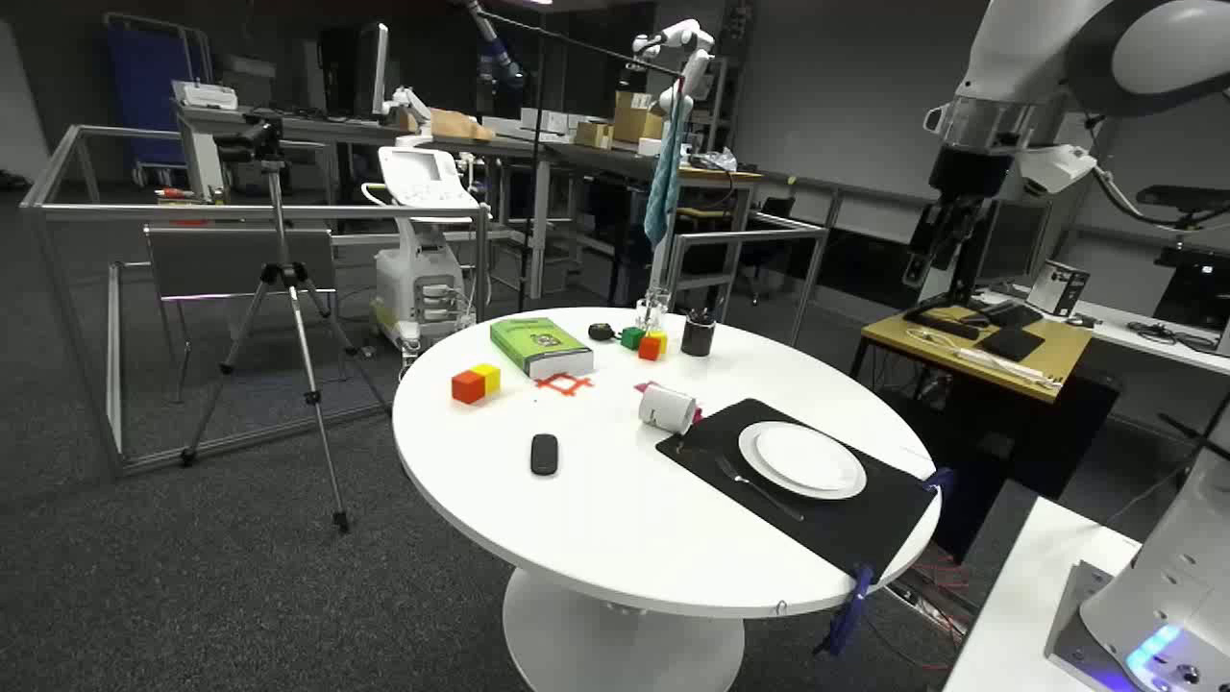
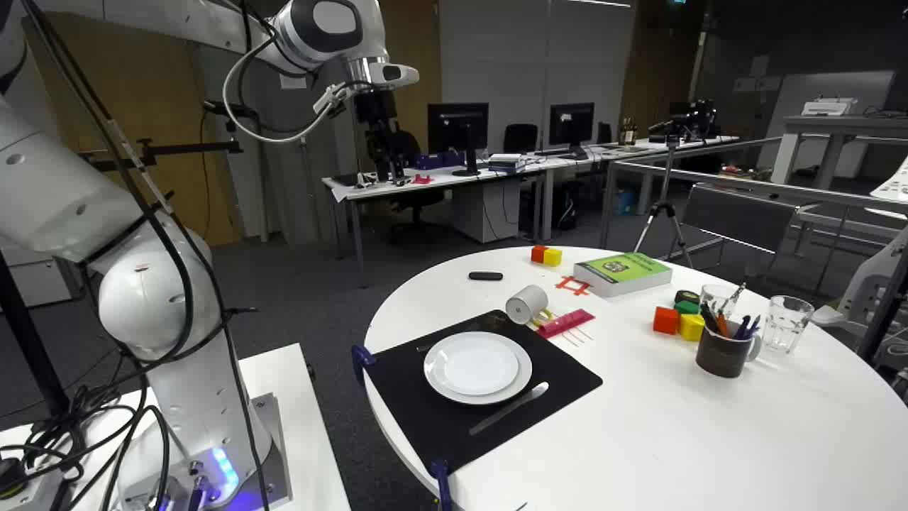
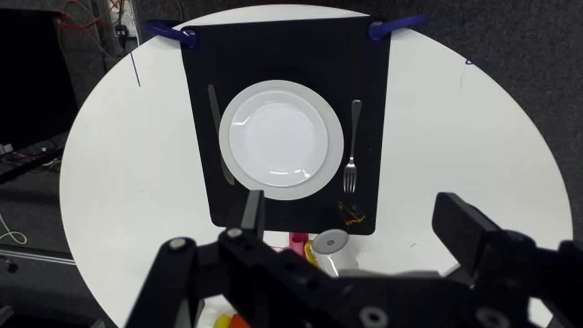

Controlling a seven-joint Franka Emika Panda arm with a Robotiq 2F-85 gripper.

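High above the round white table (image 1: pixel 600 542), my gripper (image 1: pixel 936 248) is open, its fingers spread with nothing between them; in the wrist view the gripper frames the place setting from above. Two stacked white plates (image 3: pixel 278 139) rest on a black placemat (image 3: pixel 289 54), with a knife (image 3: pixel 214 109) on one side and a fork (image 3: pixel 353 136) on the other. At the mat's edge a white mug (image 2: pixel 527 304) lies tipped on its side. Touching or close beside it is a pinkish-red object (image 2: pixel 566 323).
Blue clamps (image 3: pixel 382 30) grip the mat at the table edge. Elsewhere stand a green book (image 2: pixel 626 270), red and yellow blocks (image 1: pixel 476 383), a dark pen mug (image 2: pixel 721 350) and a clear glass (image 2: pixel 784 323). A black oblong item (image 1: pixel 544 455) lies alone. The table's front left is bare.
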